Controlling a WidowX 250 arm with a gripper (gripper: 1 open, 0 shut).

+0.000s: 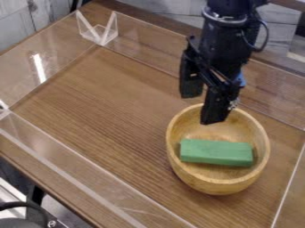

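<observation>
My black gripper (204,89) hangs at the upper right of the camera view, fingers open and pointing down, just above the back of a tan round bowl (191,178). A green rectangular block (216,153) lies inside the bowl, toward its front. Nothing shows between the fingers. A small blue object (240,78) is partly hidden behind the gripper.
A clear plastic container (95,28) stands at the back left. The wooden table (84,116) is clear across the left and middle. A dark cable lies at the lower left edge.
</observation>
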